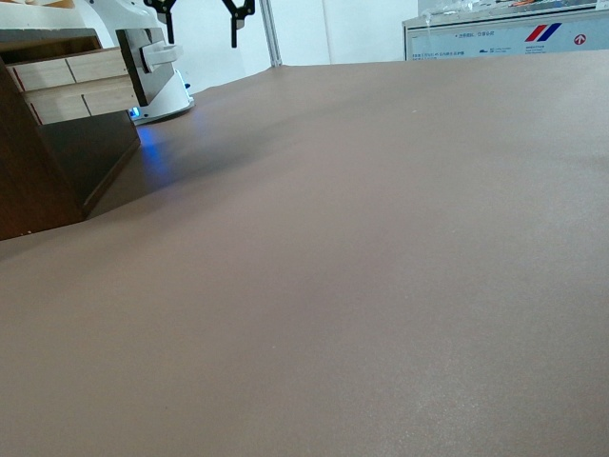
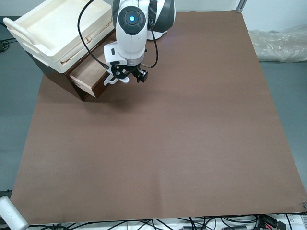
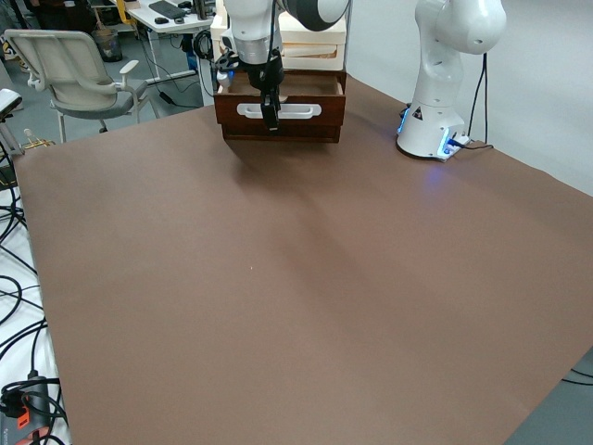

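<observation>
My gripper (image 2: 139, 74) hangs in front of the pulled-out drawer (image 2: 89, 74) of a dark wooden cabinet (image 1: 33, 181), near its white handle (image 3: 301, 110). In the top view my gripper (image 1: 201, 30) shows two black fingers spread apart above the table, right of the cabinet, with nothing seen between them. A white bin (image 2: 45, 28) sits on top of the cabinet. The drawer's pale wooden inside shows in the left view; I see no object in the part visible.
The brown table (image 2: 168, 143) is bare across the middle and front. The base of my white arm (image 3: 435, 102) stands at the right in the right view. Cables (image 3: 18, 297) run outside the table edge.
</observation>
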